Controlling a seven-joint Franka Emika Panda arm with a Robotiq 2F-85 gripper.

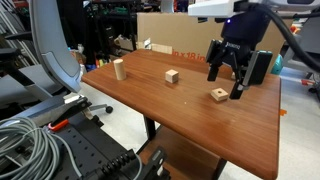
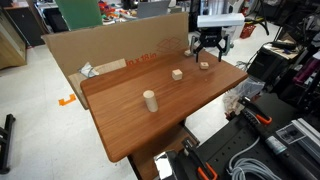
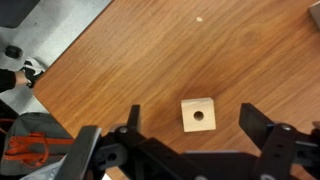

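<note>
A small pale wooden block with a round dark hole in its top (image 1: 219,95) lies on the brown table. My gripper (image 1: 225,83) hangs above it, open, with its two fingers well apart. From the wrist view, the holed block (image 3: 198,121) shows between and below the spread fingertips, nothing held. In exterior view 2 the gripper (image 2: 208,56) is at the far right end of the table, over the same block (image 2: 204,65).
A pale cube (image 1: 172,76) and an upright pale cylinder (image 1: 120,69) stand apart on the table (image 1: 180,108). Cardboard (image 2: 125,48) walls off the back edge. The near middle of the table is bare.
</note>
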